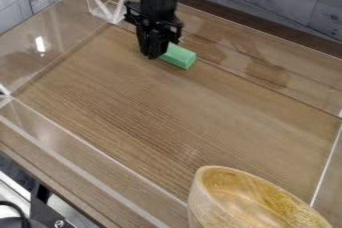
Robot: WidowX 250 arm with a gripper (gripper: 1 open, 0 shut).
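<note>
The black robot arm [152, 2] reaches down from the top centre to a green block [174, 57] lying on the wooden table. The gripper [155, 50] is at the block's left end, low over the table; its fingers are small and dark, and whether they are open or shut on the block is unclear.
A large yellow bowl [254, 202] sits at the bottom right. The wooden table [147, 122] is otherwise clear in the middle and to the right. Dark cables lie beyond the table's left edge, and clear plastic pieces stand along that side.
</note>
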